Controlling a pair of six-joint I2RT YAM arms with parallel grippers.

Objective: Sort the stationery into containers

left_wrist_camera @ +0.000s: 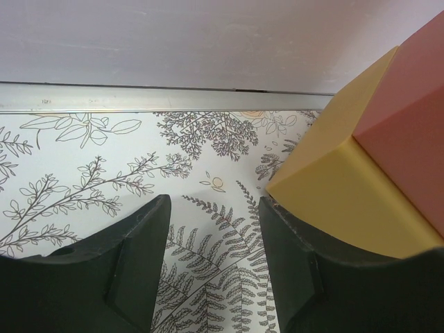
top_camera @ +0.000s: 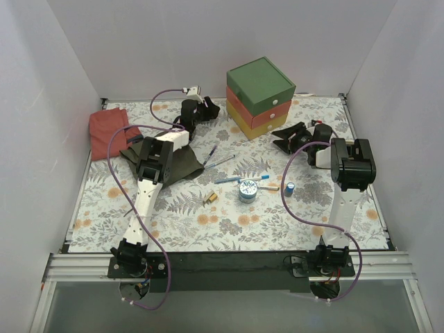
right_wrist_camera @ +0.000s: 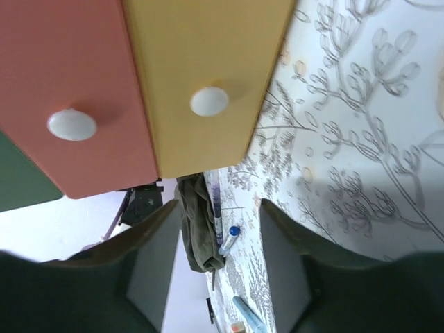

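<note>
A small drawer box with a green top (top_camera: 261,82) stands at the back, its red drawer (top_camera: 269,113) and yellow drawer (top_camera: 267,128) both closed. Left of it hovers my left gripper (top_camera: 212,109), open and empty; the left wrist view shows bare patterned cloth between its fingers. My right gripper (top_camera: 283,140) is open just off the front of the yellow drawer, with nothing held. Mid-table lie a dark pen (top_camera: 210,154), a thin silvery stick (top_camera: 220,161), a blue pen (top_camera: 227,180), a blue-capped marker (top_camera: 255,177) and an orange-tan piece (top_camera: 269,187).
A round blue-and-white tin (top_camera: 248,191), a small blue cylinder (top_camera: 289,188) and small yellowish pieces (top_camera: 210,198) stand or lie in front. Dark green fabric (top_camera: 182,165) spreads under the left arm; red fabric (top_camera: 103,128) is at the back left. The front right is clear.
</note>
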